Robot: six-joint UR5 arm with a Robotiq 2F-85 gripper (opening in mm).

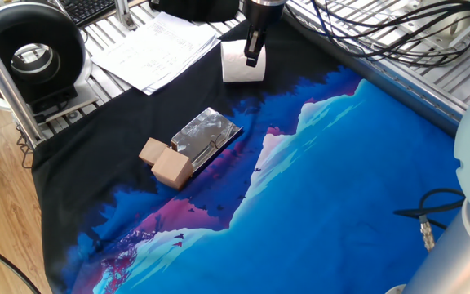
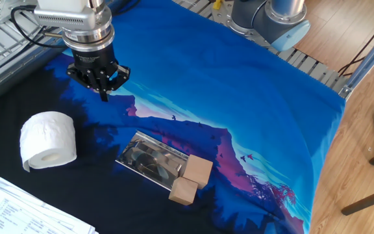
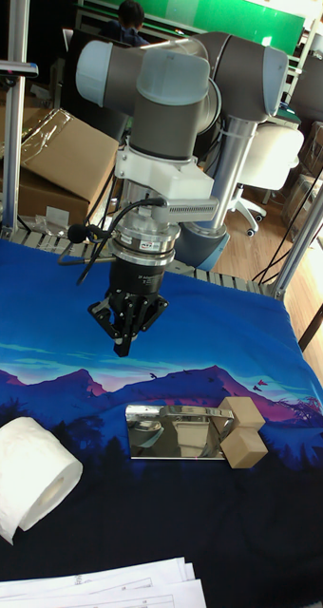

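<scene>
My gripper (image 2: 104,96) hangs in the air over the cloth, fingertips together and pointing down, with nothing showing between them. A white paper roll (image 2: 47,140) lies on its side on the dark part of the cloth; in exterior view 1 the gripper (image 1: 252,62) overlaps it, but the other views show them apart. Toward the middle lies a flat, shiny silver box (image 2: 151,159). Two light-brown blocks, one (image 1: 172,167) nearer the box and another (image 1: 153,151) beside it, sit at the box's end. In exterior view 3 the gripper (image 3: 123,350) is above and behind the box (image 3: 178,432).
A cloth (image 1: 341,196) with a mountain print covers the table, its broad blue area clear. Printed papers (image 1: 157,53) lie past the roll. Black cables (image 1: 398,33) are bundled on the slatted frame, and a large black ring-shaped device (image 1: 31,53) stands at one corner.
</scene>
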